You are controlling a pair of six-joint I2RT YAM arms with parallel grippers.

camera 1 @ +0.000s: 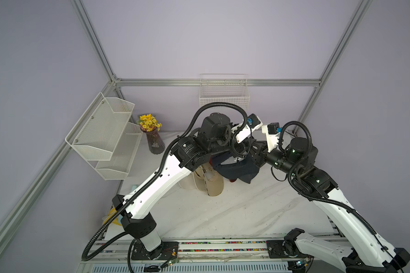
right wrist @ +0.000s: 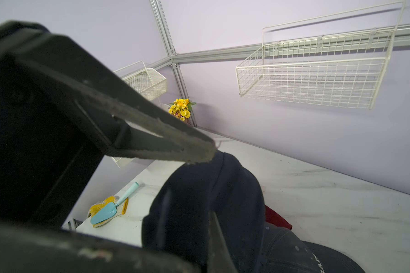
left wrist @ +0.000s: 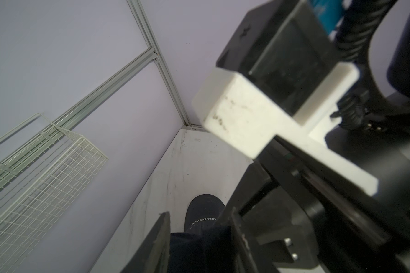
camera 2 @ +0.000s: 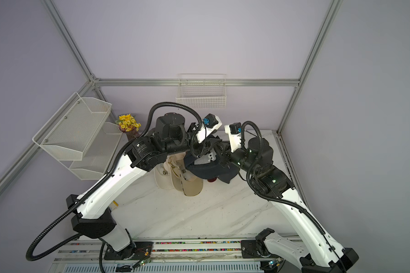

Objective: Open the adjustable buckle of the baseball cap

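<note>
A navy cap (camera 1: 241,173) is among several caps at the table's middle, partly hidden by both grippers in the top views. My left gripper has its fingers apart over dark navy cloth in its wrist view, close beside the right gripper; whether it grips the cloth is unclear. My right gripper, in its wrist view, has its fingers shut on the cloth of the navy cap (right wrist: 191,191). The buckle cannot be made out.
Tan caps (camera 1: 214,184) lie left of the navy one, near flowers (camera 1: 150,122) in a vase. A trowel (right wrist: 107,211) rests on gloves. Wire baskets (camera 1: 223,91) hang on walls. The table's front is clear.
</note>
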